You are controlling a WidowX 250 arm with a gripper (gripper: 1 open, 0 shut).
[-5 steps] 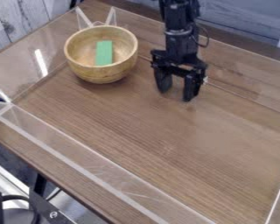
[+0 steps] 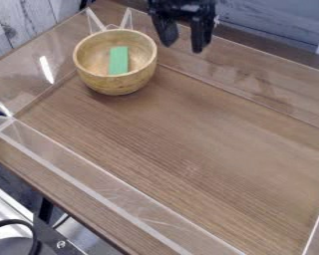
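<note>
My gripper [image 2: 181, 32] is at the top centre of the camera view, dark and blurred, with two prongs pointing down, apart and with nothing seen between them. It hangs over the back of the wooden surface [image 2: 189, 159], right of a round wooden bowl [image 2: 116, 80]. A green block [image 2: 119, 60] is inside the bowl.
A white object [image 2: 107, 22] with pointed parts is behind the bowl. A dark cable [image 2: 23, 224] curves at the lower left corner. The middle and right of the surface are clear.
My gripper has moved up and back, away from the middle of the surface toward the top edge. The bowl and green block look unmoved.
</note>
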